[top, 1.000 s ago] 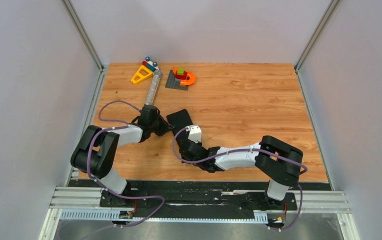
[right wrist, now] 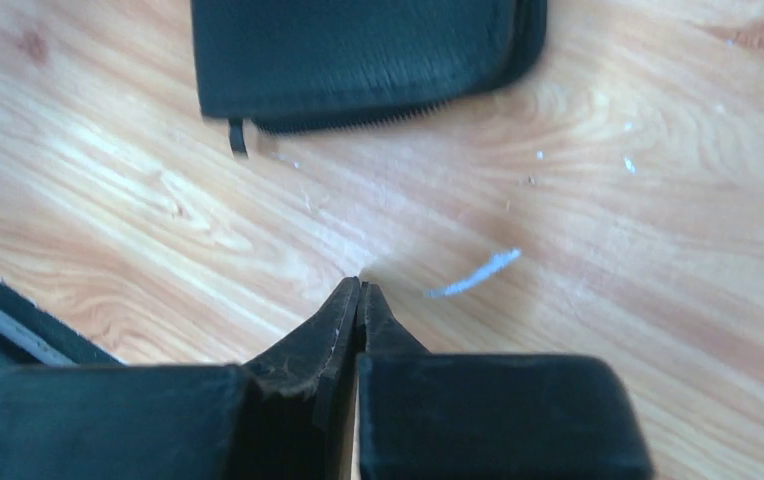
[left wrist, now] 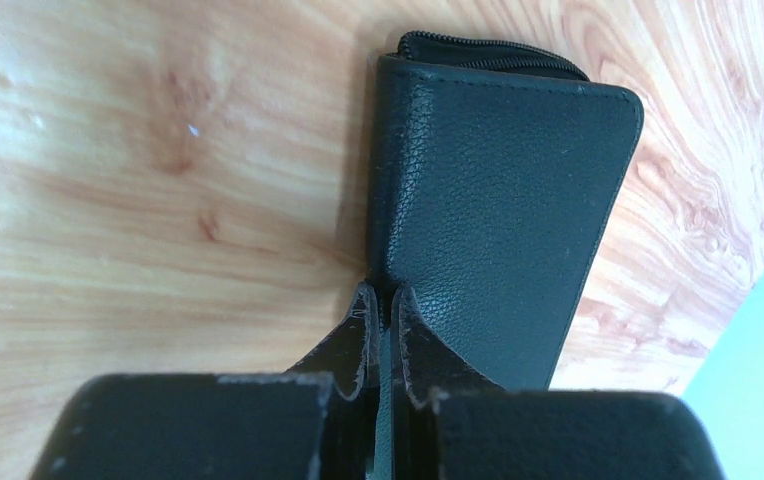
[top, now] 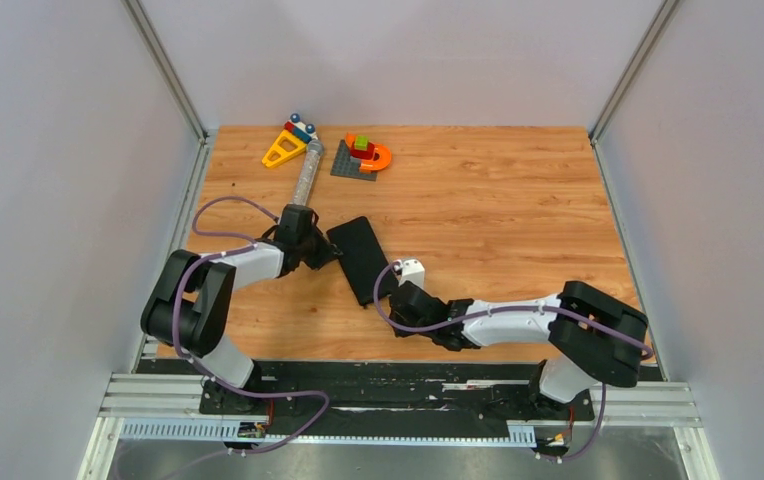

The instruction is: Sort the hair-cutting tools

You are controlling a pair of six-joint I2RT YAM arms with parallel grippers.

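A black zippered leather case (top: 358, 250) lies on the wooden table, left of centre. In the left wrist view my left gripper is shut, its tips at the long edge of the case (left wrist: 498, 190); nothing clearly shows held between them. In the right wrist view my right gripper is shut with nothing between its fingers, low over bare wood near the case's short, zipped end (right wrist: 348, 60) and apart from it. No cutting tools are visible outside the case.
At the back left stand a yellow toy piece (top: 280, 152) with coloured parts, a silver cylinder (top: 307, 180) and a grey plate (top: 348, 170) with orange, red and green bricks. The right and back right of the table are clear.
My right arm has moved right and toward the front edge, uncovering more of the case. My left gripper and the case have shifted very slightly left since a second ago.
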